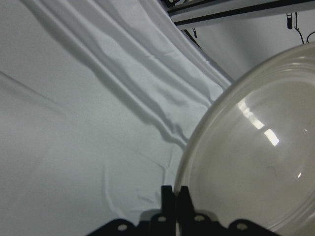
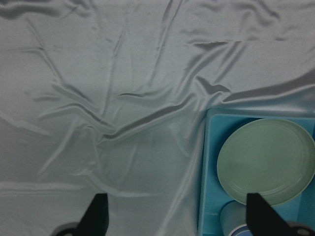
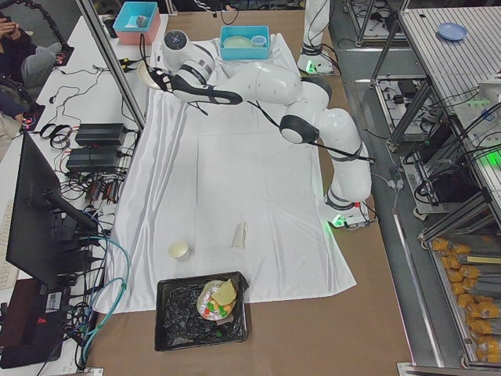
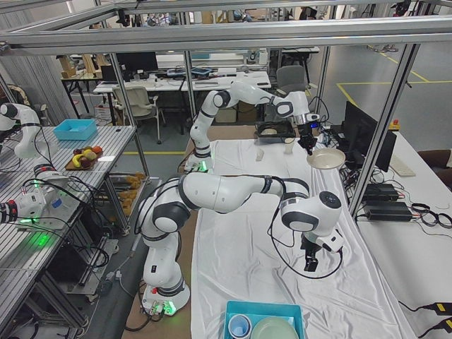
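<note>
My left gripper (image 4: 308,146) is shut on the rim of a cream plate (image 4: 325,159), held in the air at the cloth's side; in the left wrist view the plate (image 1: 251,157) fills the right half. My right gripper (image 4: 311,258) stands open over the white cloth (image 2: 108,73), near a blue bin (image 2: 209,162) with a green plate (image 2: 266,157) and a cup (image 2: 231,219) inside. A small cream cup (image 3: 178,249) and a pale flat item (image 3: 239,235) lie on the cloth near a black tray (image 3: 168,329) holding a dish of food (image 3: 216,300).
A monitor (image 3: 35,219), black boxes (image 3: 94,157) and cables line the left table, beside a metal post. A metal bench (image 3: 442,63) stands at the right. The middle of the cloth is clear.
</note>
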